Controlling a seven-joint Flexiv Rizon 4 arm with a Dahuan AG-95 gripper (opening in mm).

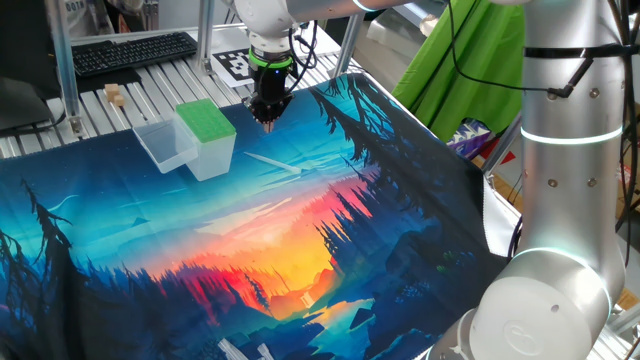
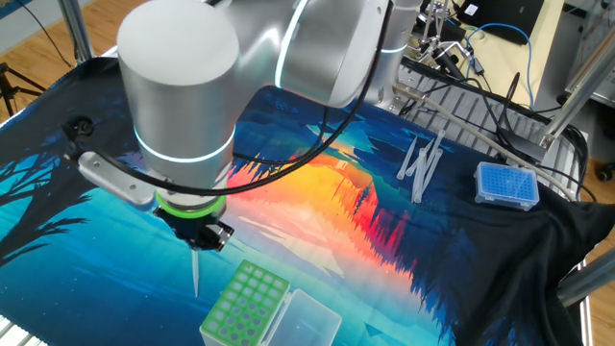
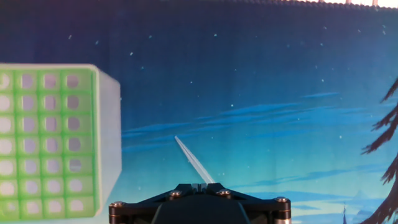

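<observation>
A thin translucent white stick-like piece, perhaps a pipette, lies on the printed cloth. In the wrist view, this pipette slants down to the gripper, which hides its near end. My gripper points down above it; its fingertips look close together, with nothing seen between them. In exterior view 1 a gap shows between the gripper and the pipette. Beside them stands a white box with a green gridded rack, its clear lid open. Many of the rack's holes show in the wrist view.
Several similar white pieces lie in a loose pile across the cloth. A blue rack box stands near the cloth's dark edge. A keyboard lies beyond the cloth. The cloth's middle is mostly clear.
</observation>
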